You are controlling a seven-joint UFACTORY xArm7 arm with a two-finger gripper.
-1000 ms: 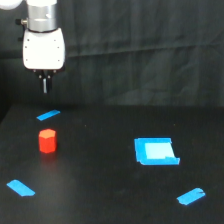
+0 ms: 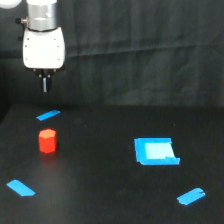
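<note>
Raised at the upper left of the camera view is my gripper (image 2: 44, 87), pointing down above the back of the table. Its fingers are small and dark here, and whether they stand apart or together does not show. A red block with an angular outline (image 2: 47, 141) sits on the dark table at the left, lower in the picture than the gripper and clear of it. On the right side lies a white square (image 2: 158, 151) bordered by blue tape (image 2: 139, 151).
Blue tape strips lie at the back left (image 2: 48, 115), front left (image 2: 20, 188) and front right (image 2: 191, 196) of the black table (image 2: 105, 175). A dark curtain (image 2: 140, 50) hangs behind. Between the block and the white square the table is bare.
</note>
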